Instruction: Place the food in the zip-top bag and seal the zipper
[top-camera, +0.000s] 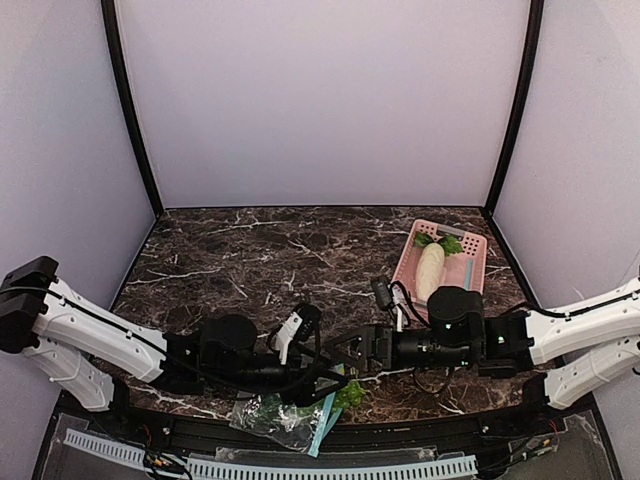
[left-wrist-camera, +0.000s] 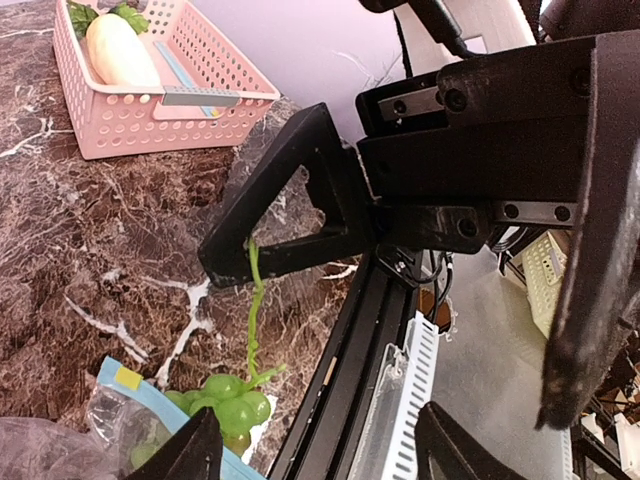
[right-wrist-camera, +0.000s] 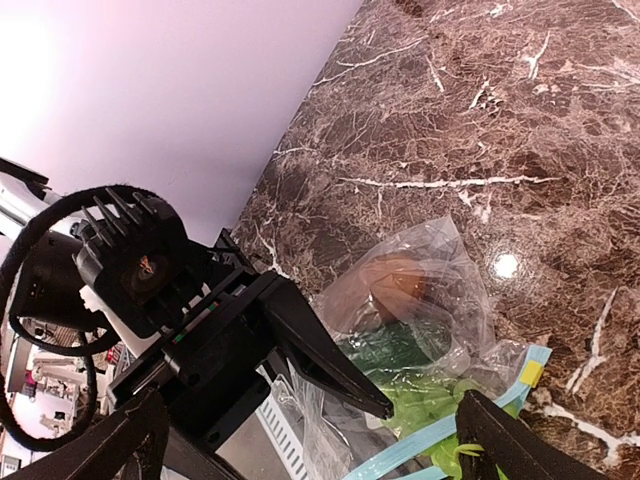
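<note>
The clear zip bag (right-wrist-camera: 440, 265) lies at the table's front edge, its blue zipper strip (left-wrist-camera: 160, 405) facing right. Through the plastic show a dark green item and an orange-brown one (right-wrist-camera: 398, 283). Green grapes (left-wrist-camera: 235, 408) sit at the bag's mouth, partly outside the strip. Their stem (left-wrist-camera: 254, 320) rises to a fingertip of the right gripper; whether it touches is unclear. My left gripper is part open above the mouth, nothing seen between its fingers. Close by, my right gripper stands open, one finger over the grape end.
A pink basket (top-camera: 478, 275) at the back right holds a white radish (top-camera: 430, 272) with green leaves. The two grippers nearly meet over the bag. Behind them the dark marble tabletop (top-camera: 280, 250) is clear.
</note>
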